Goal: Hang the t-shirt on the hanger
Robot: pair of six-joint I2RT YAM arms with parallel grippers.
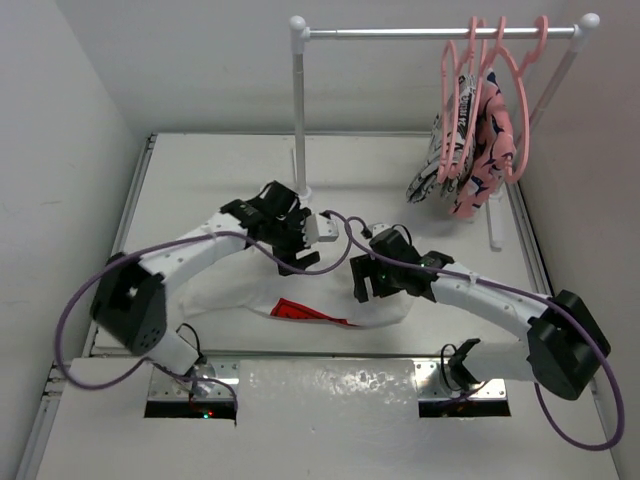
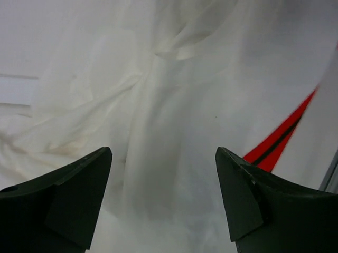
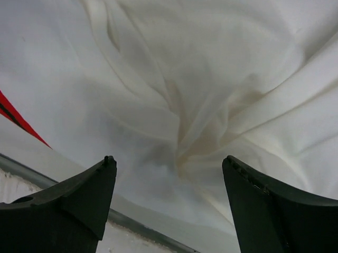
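Observation:
The white t-shirt (image 1: 240,290) lies spread and slightly wrinkled on the table, a strip of its red print (image 1: 300,311) showing near the front edge. Above its middle is my left gripper (image 1: 299,268), open and empty; white cloth (image 2: 158,121) fills the view beneath its fingers (image 2: 79,195). Over the shirt's right part my right gripper (image 1: 374,290) also stands open, with folds of fabric (image 3: 179,132) below and between its fingers, not gripped. Pink hangers (image 1: 522,110) hang on the rack at the back right. Both arms cover part of the shirt.
The white rack's rail (image 1: 400,34) spans the back, with its left post (image 1: 299,120) standing behind my left gripper. Patterned clothes (image 1: 492,150) hang from some hangers. The table's back left (image 1: 200,165) is bare.

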